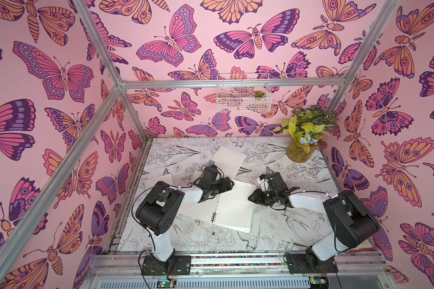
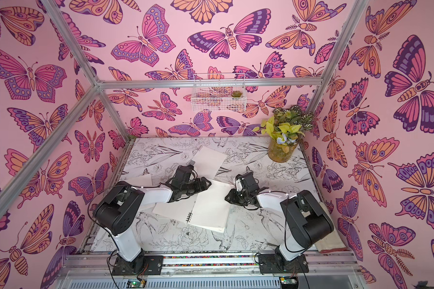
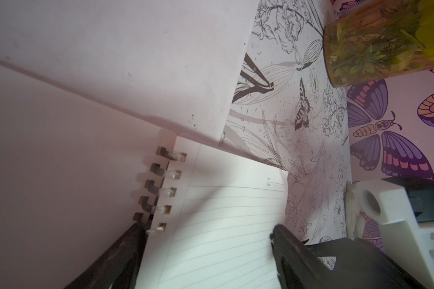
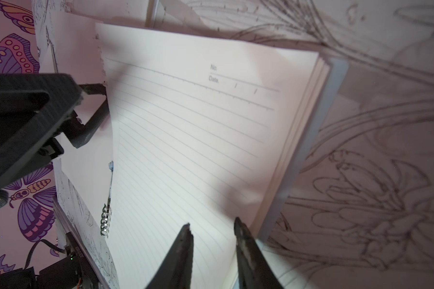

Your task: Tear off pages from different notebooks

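Observation:
An open spiral notebook lies mid-table, its ruled page facing up and its coil along the left side. My left gripper is part open over the upper part of the notebook, one finger beside the coil and the other near the page's far edge. My right gripper is also part open, at the notebook's right edge. Its fingertips show over the ruled page and the page's edge, with no sheet clearly gripped between them. Whether either gripper touches the paper cannot be told.
A loose blank sheet lies behind the notebook, and another sheet is to the left. Blank paper spreads left of the coil. A potted plant stands at the back right. The table at the right front has a beige item lying on it, partly hidden by the right arm.

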